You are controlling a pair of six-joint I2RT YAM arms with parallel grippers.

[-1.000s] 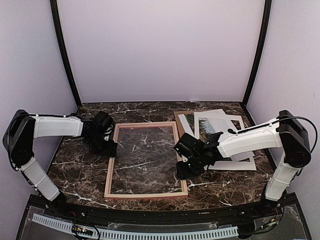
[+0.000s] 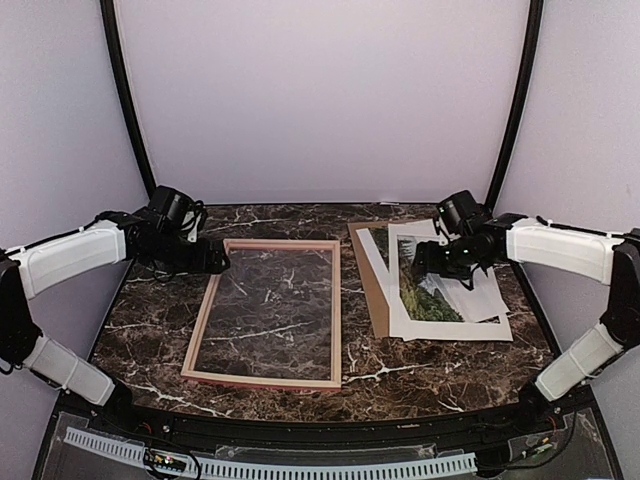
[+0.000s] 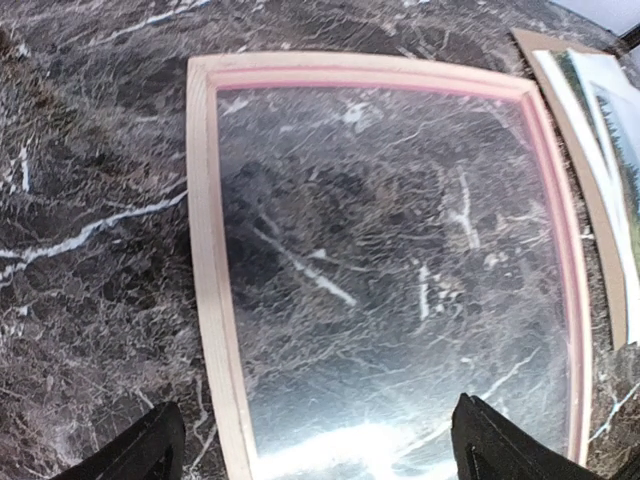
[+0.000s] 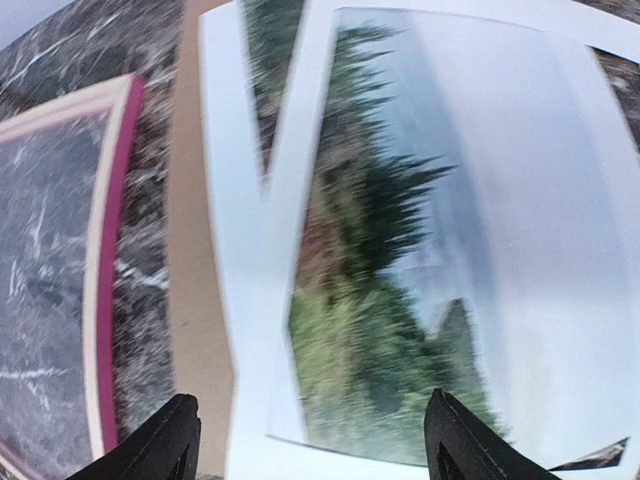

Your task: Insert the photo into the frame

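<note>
The light wooden frame (image 2: 337,320) lies flat on the dark marble table, slightly turned, with a clear pane through which the marble shows. To its right is a stack: a brown backing board (image 2: 373,290), a white mat with a landscape picture (image 2: 427,298), and white sheets (image 2: 482,292) partly over it. Over the frame's upper left side hovers my left gripper (image 2: 215,262), open and empty; its fingers (image 3: 150,445) stand apart in the left wrist view. My right gripper (image 2: 428,262) is above the stack, open too, with fingers (image 4: 165,445) clear of the picture.
Bare marble (image 2: 440,385) stretches along the front right, and a narrow strip separates frame and stack. A slotted white rail (image 2: 300,470) runs along the front edge. Pale walls close off the back and sides.
The frame slid left and turned slightly. Since then my right gripper has gone from its right side to above the stack, and my left gripper has moved farther up along the left side.
</note>
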